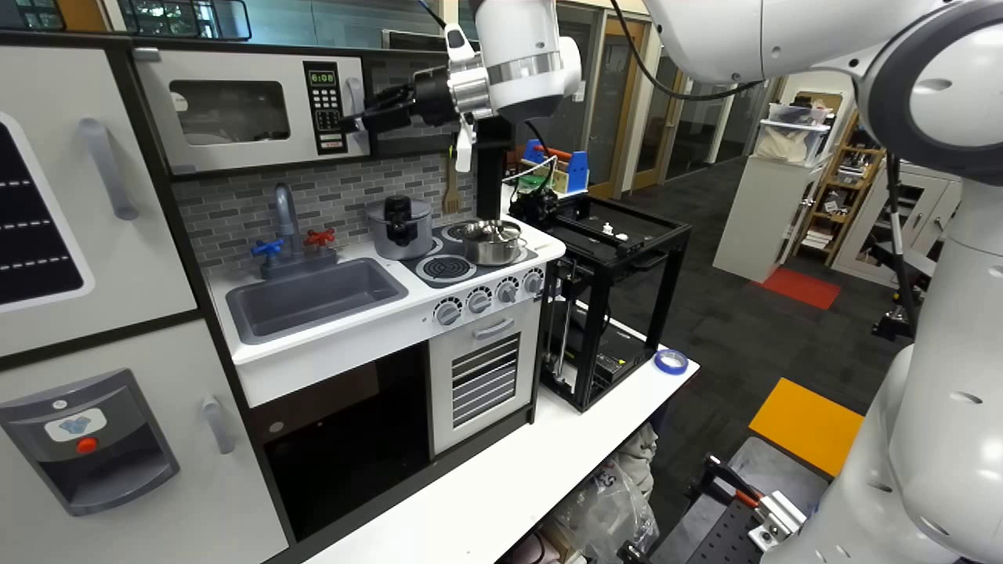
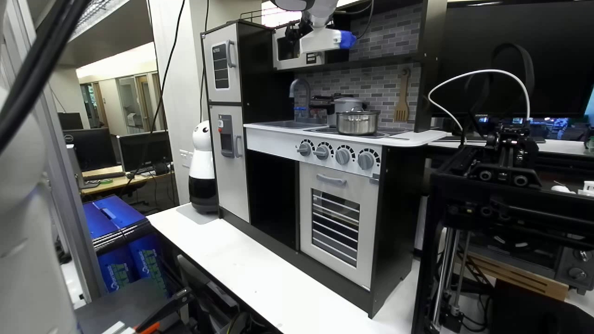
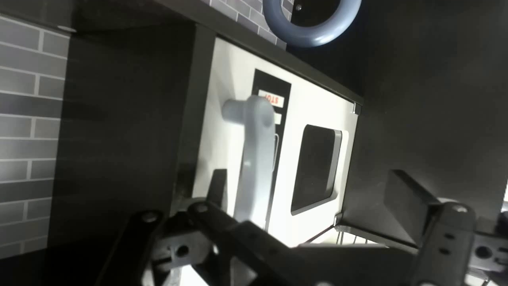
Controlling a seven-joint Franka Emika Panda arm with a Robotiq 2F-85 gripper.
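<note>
The toy microwave [image 1: 230, 150] has a shut white door with a grey vertical handle [image 3: 259, 147] beside its keypad. My gripper is open in front of it. In the wrist view, the handle shows between the fingers, nearer the left finger [image 3: 218, 186], and the right finger [image 3: 405, 200] stands well to its other side. In exterior view 1 the fingers overlap the lower part of the handle; contact cannot be told. Exterior view 2 shows the arm partly covering the microwave [image 2: 287, 47].
Below are a sink [image 1: 315, 293], a grey faucet [image 1: 287, 215], a lidded grey pot [image 1: 399, 230] and a steel pot [image 1: 491, 243] on the stove. A wooden spatula [image 2: 402, 100] hangs on the brick-patterned wall. A black shelf divider [image 3: 126, 114] lies close beside the microwave.
</note>
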